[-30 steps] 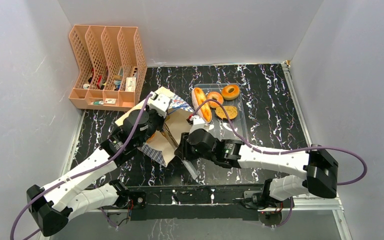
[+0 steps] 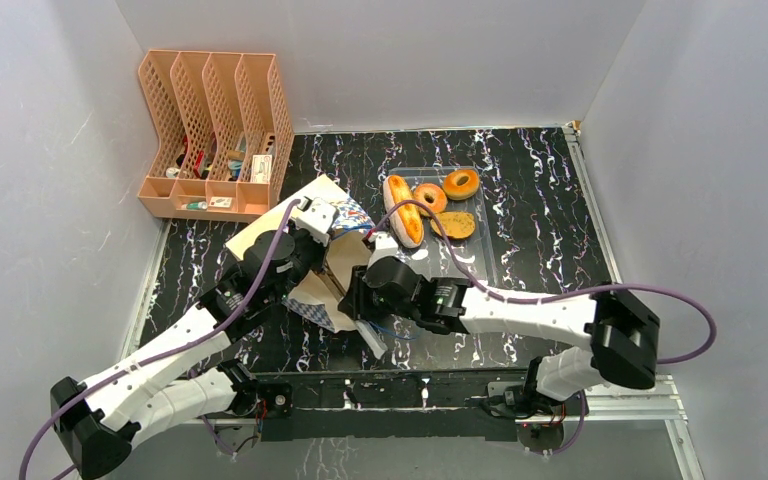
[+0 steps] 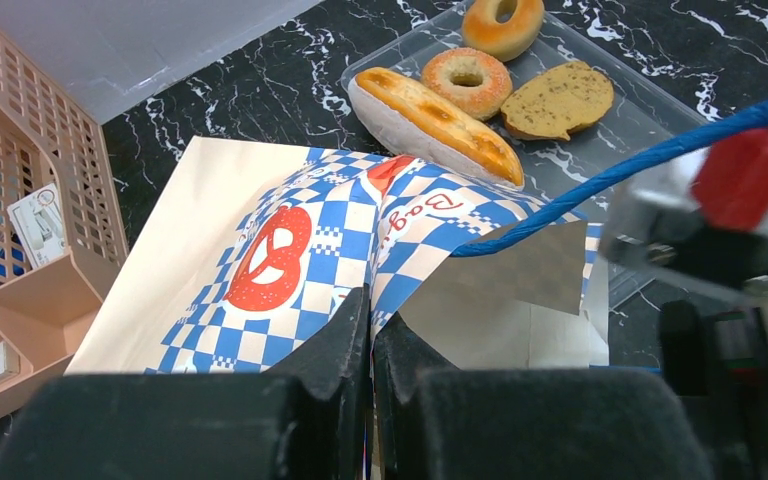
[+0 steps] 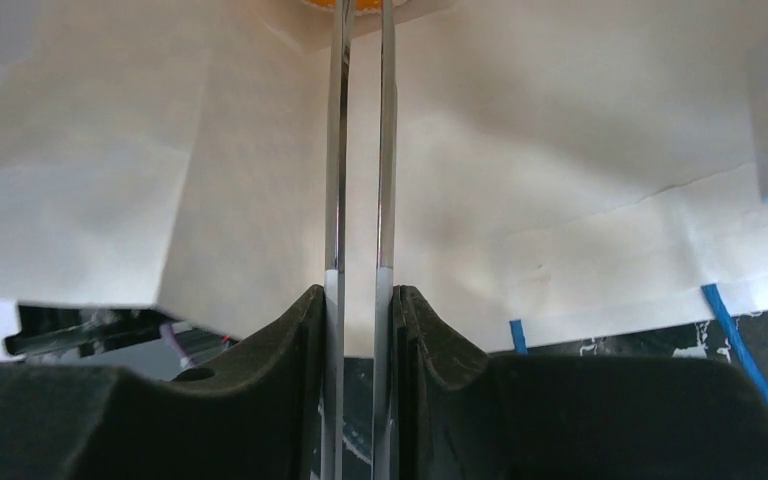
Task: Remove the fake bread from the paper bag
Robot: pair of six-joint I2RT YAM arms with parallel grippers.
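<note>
The paper bag (image 3: 305,250), blue-and-white checked with a red pretzel, lies on its side with its mouth toward my right arm. My left gripper is shut on a pinched fold of its paper. My right gripper stands at the mouth, its fingers apart. Between them run the two metal arms of a pair of tongs (image 4: 386,190), one beside each finger, a gap between the arms. The tongs reach into the bag, and a sliver of orange bread (image 4: 367,10) shows at the top edge of the right wrist view. Whether the tongs touch it cannot be told.
A clear tray (image 3: 660,110) right of the bag bears a long loaf (image 3: 440,120), two ring-shaped breads and a flat slice (image 3: 560,100). Left of the bag stands a peach organizer (image 2: 215,130). A blue cord (image 3: 620,175) crosses near the bag's mouth. Right of the tray, the table is clear.
My right arm has moved slightly left with the tongs, deeper toward the bag. The left gripper and the bag's mouth have shifted a little downward, and orange bread visible inside earlier is now hidden from above.
</note>
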